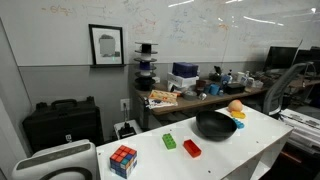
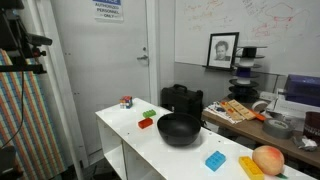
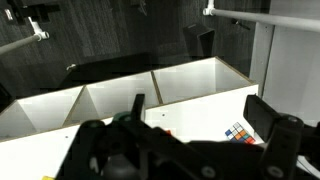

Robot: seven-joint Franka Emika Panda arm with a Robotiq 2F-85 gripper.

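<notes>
On the white table point(image 1: 150, 165) a black pan point(image 1: 214, 126) sits near the middle, apparently empty in exterior view 2. A red block point(image 1: 192, 148) and a green block point(image 1: 169, 141) lie between it and a Rubik's cube point(image 1: 123, 160). Past the pan's other side are a blue block point(image 2: 215, 160), a yellow block point(image 2: 251, 168) and a peach-like ball point(image 2: 268, 158). My gripper is open with nothing held, high and off the table's front side. Its dark body covers much of the tabletop in the wrist view, where the Rubik's cube point(image 3: 238, 132) shows at right.
Open white compartments point(image 3: 115, 98) line the table's front, above a dark floor point(image 3: 110, 40). Behind the table stands a cluttered wooden bench point(image 2: 250, 130) with a black case point(image 2: 181, 100) beside it. Bare tabletop surrounds the blocks.
</notes>
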